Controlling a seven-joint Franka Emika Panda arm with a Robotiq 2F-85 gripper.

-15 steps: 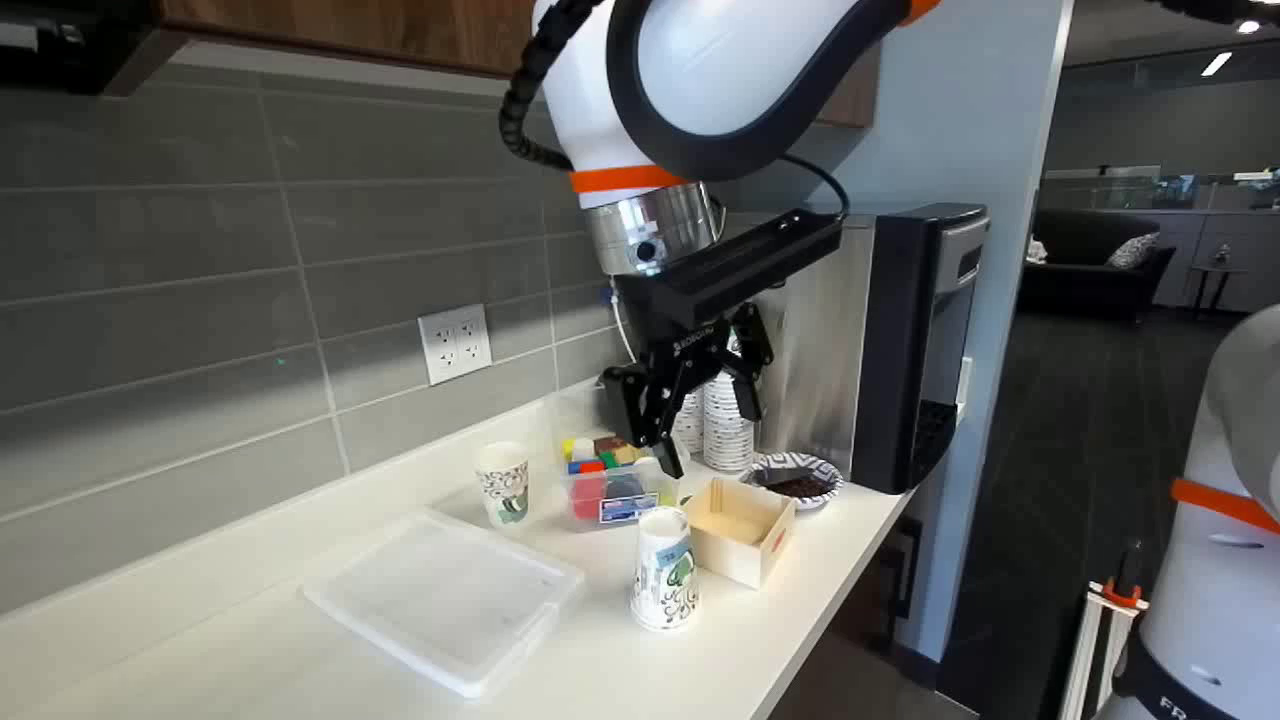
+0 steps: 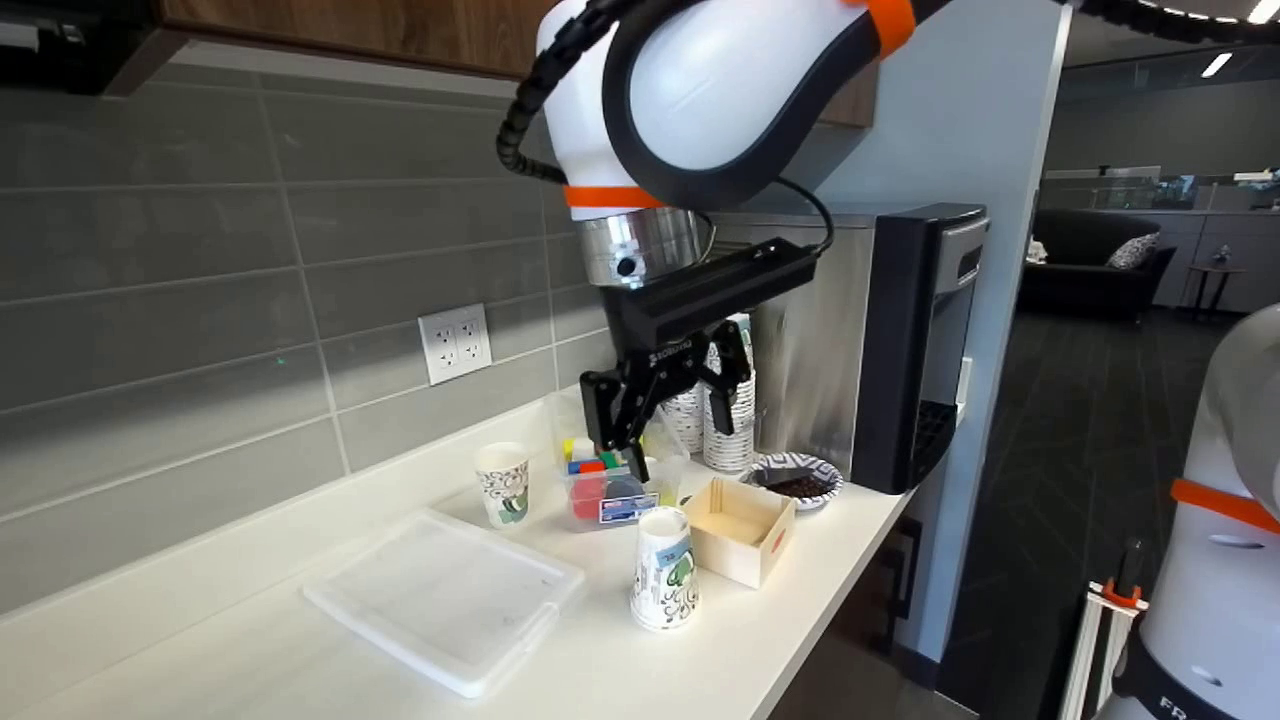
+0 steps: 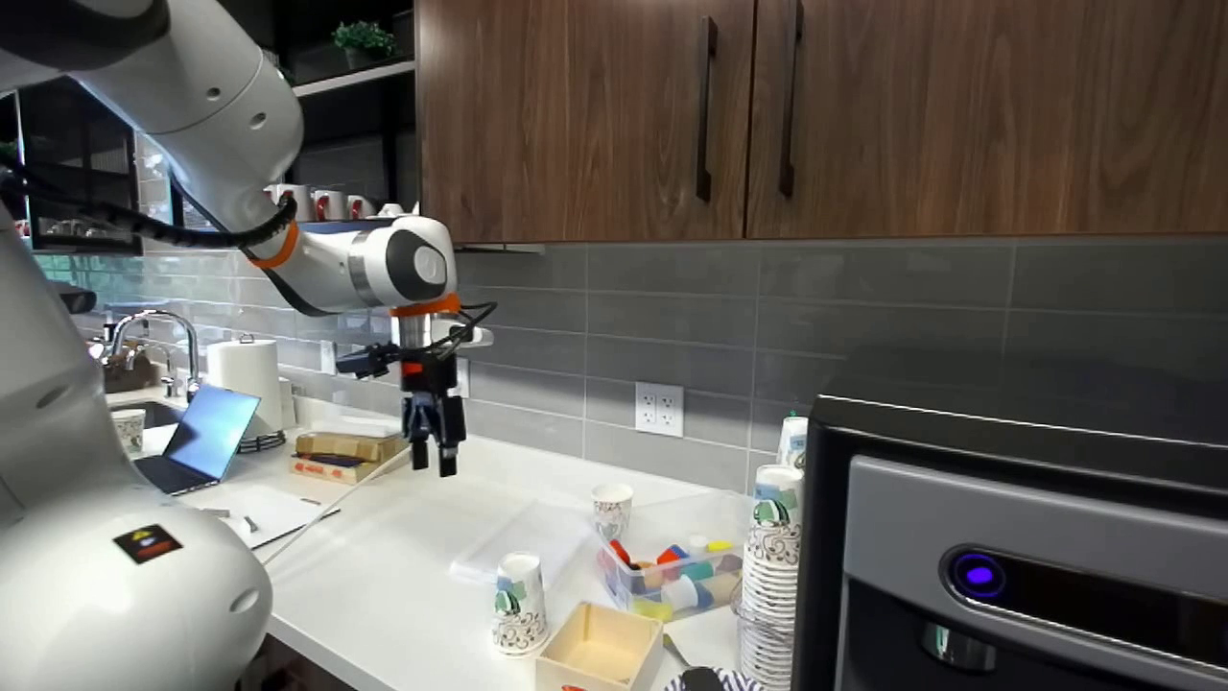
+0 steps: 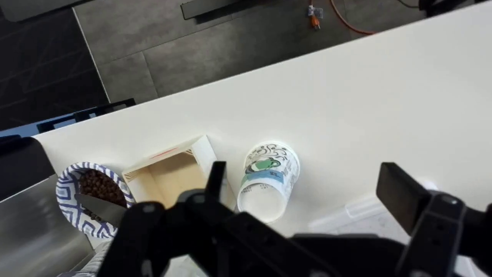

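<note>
My gripper (image 2: 684,450) hangs above the counter with its fingers wide apart and nothing between them. In exterior view 2 the gripper (image 3: 434,470) shows well clear of the countertop. An upside-down patterned paper cup (image 2: 666,570) stands near the front of the counter; in the wrist view this cup (image 4: 270,177) appears in the gap ahead of the fingers, untouched. Right beside it sits a small open wooden box (image 4: 173,177), empty. Another paper cup (image 2: 504,482) stands upright near the wall, and the same cup (image 3: 612,507) shows in exterior view 2.
A clear bin (image 3: 691,582) holds several colored items. Its flat translucent lid (image 2: 450,594) lies on the counter. A patterned bowl (image 4: 69,203) of dark beans holds a scoop. Cup stacks (image 3: 768,610) stand by the dispenser (image 2: 918,348). The front counter strip (image 4: 369,101) is bare.
In exterior view 1 my gripper has shifted left and slightly away from the dispenser, still open. The cups, box, bin and lid have stayed where they were.
</note>
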